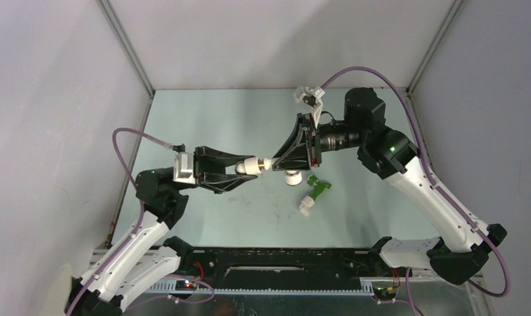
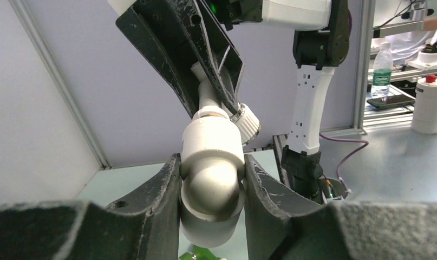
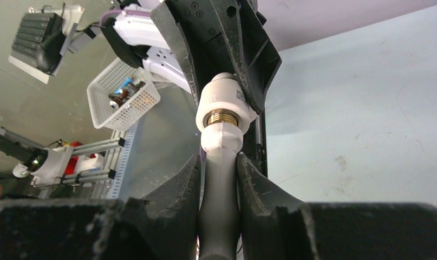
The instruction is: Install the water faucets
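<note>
My left gripper (image 1: 251,166) is shut on a white pipe fitting (image 2: 212,141) with a rounded end. A brass threaded neck (image 3: 222,117) shows between that fitting and the pale stem (image 3: 220,168) of the faucet; the two parts meet end to end, roughly in line. My right gripper (image 1: 274,163) has its fingers (image 3: 254,187) close on both sides of the stem; whether they clamp it I cannot tell. A ribbed white end piece (image 2: 248,123) sticks out beside the right gripper. The far end of the stem is hidden between its fingers.
On the pale table a green faucet piece (image 1: 322,189) lies with a white end (image 1: 306,205), below and right of the joined parts. A white basket (image 3: 121,97) stands off the table. Most of the tabletop is clear.
</note>
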